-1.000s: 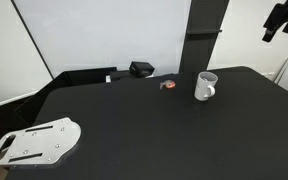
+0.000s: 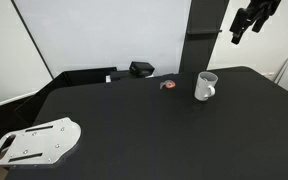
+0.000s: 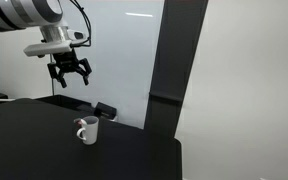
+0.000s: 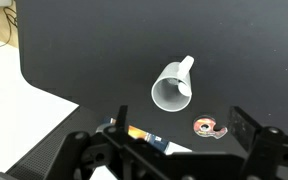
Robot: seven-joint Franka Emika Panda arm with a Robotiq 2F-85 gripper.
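A white mug (image 2: 205,86) stands upright on the black table, its handle toward the right in the first exterior view. In the wrist view the same mug (image 4: 171,89) is seen from above with its opening visible. Close by lies a small tape dispenser (image 4: 206,127) with an orange-red centre, which the first exterior view shows left of the mug. High over the table and apart from both things is my gripper (image 3: 72,81). Its fingers (image 4: 246,127) stand wide apart in the wrist view, with nothing held between them.
A grey slotted plate (image 2: 67,133) lies at the table's left in the first exterior view. Behind the table's back edge sits a small black box (image 2: 141,69). The front and middle of the black table (image 2: 154,140) are bare.
In the first exterior view my gripper has moved left across the upper right corner. Mug, tape dispenser and grey plate have stayed where they were.
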